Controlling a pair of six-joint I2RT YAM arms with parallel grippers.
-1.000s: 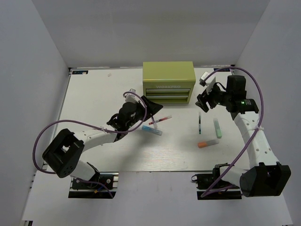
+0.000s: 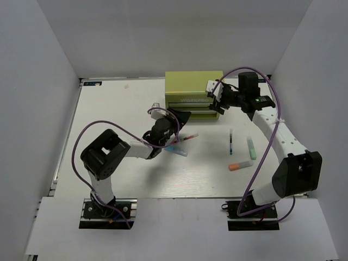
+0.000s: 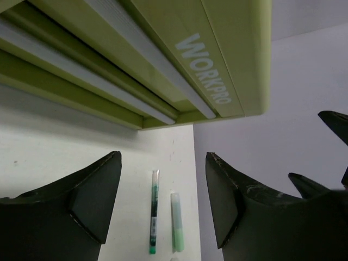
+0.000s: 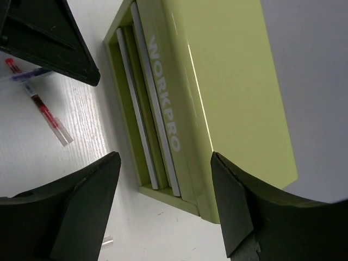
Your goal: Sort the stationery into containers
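Observation:
The green WORKPRO drawer box (image 2: 194,84) stands at the back centre, its two drawers in line with its front. By its lower left front, my left gripper (image 2: 179,116) is open, with nothing seen between its fingers. At the box's right front corner is my right gripper (image 2: 213,98), also open; the box (image 4: 228,70) appears beyond its fingers (image 4: 89,198); contact cannot be judged. On the table lie a red pen (image 2: 188,137), a blue marker (image 2: 176,150), partly behind the left arm, a dark pen (image 2: 230,142), a green marker (image 2: 251,148) and an orange marker (image 2: 241,165).
White table (image 2: 109,103) is bare at the back left and along the front middle. Grey walls (image 2: 304,92) close in the right side. A finger of the left gripper intrudes into the right wrist view, near the box.
My right gripper has moved left and back, up to the box's right corner. The left gripper has shifted slightly right, and its elbow has swung right. The box and stationery stay put.

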